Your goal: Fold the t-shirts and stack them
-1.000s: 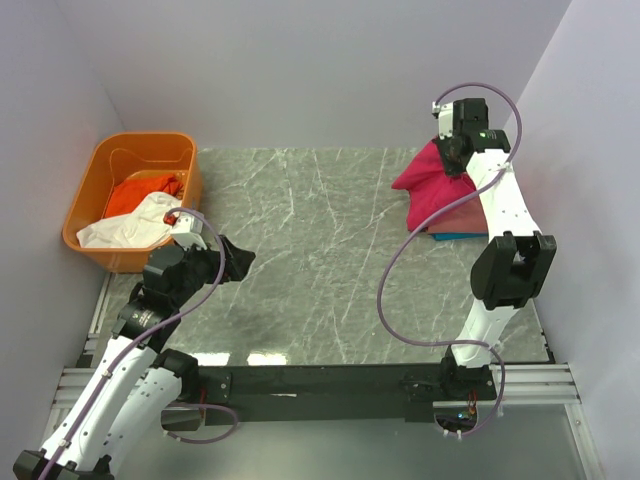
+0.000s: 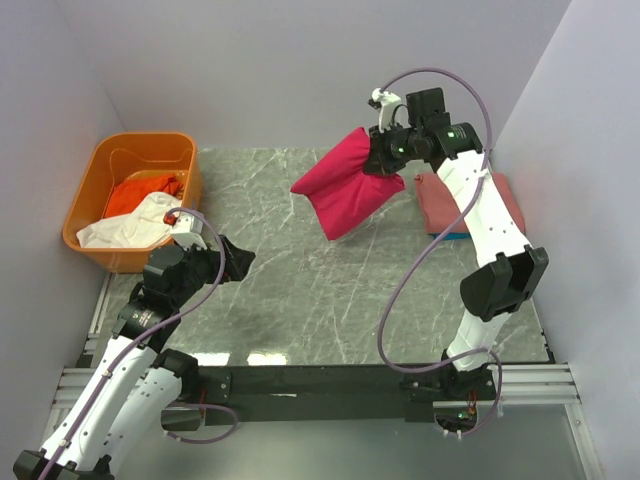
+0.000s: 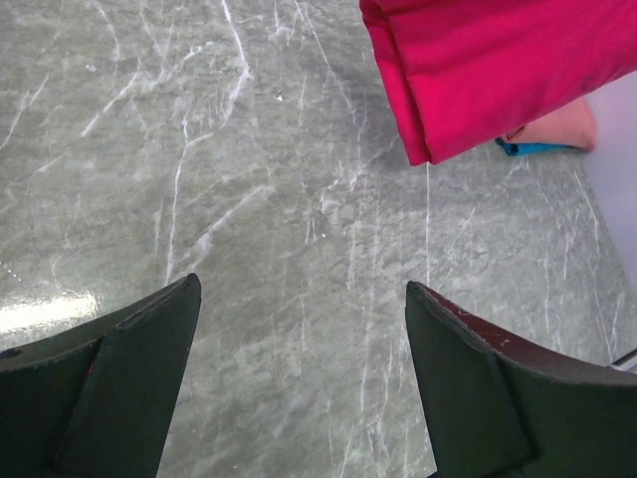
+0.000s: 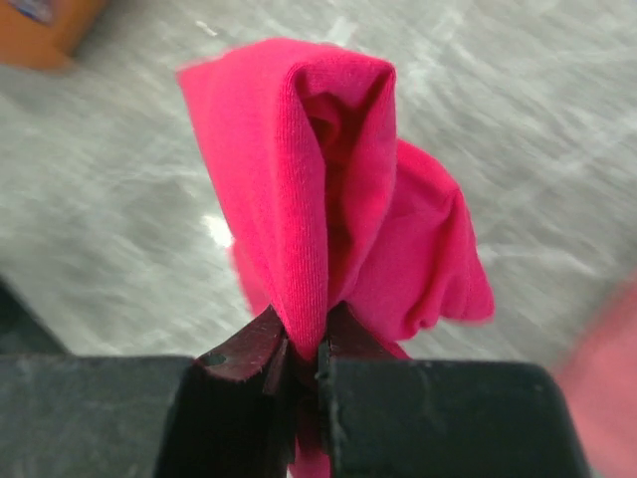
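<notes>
A bright pink-red shirt (image 2: 345,188) hangs bunched from my right gripper (image 2: 376,168), above the back middle of the table. In the right wrist view the fingers of my right gripper pinch a gathered fold of this shirt (image 4: 289,189). Part of the shirt (image 3: 498,75) also shows at the top right of the left wrist view. My left gripper (image 2: 244,262) is open over the left side of the table, only bare tabletop between its fingers. At the right lies a folded salmon shirt (image 2: 437,203) on top of a blue one (image 2: 457,236).
An orange bin (image 2: 84,192) at the left holds an orange cloth (image 2: 140,192) and a white cloth (image 2: 130,224). Walls close in at the back and on both sides. The grey marble-patterned table (image 2: 320,290) is bare in its middle and front.
My right gripper has carried the pink-red shirt leftward, away from above the salmon and blue pile, toward the table's middle. More of the pile is uncovered. The left arm has stayed still.
</notes>
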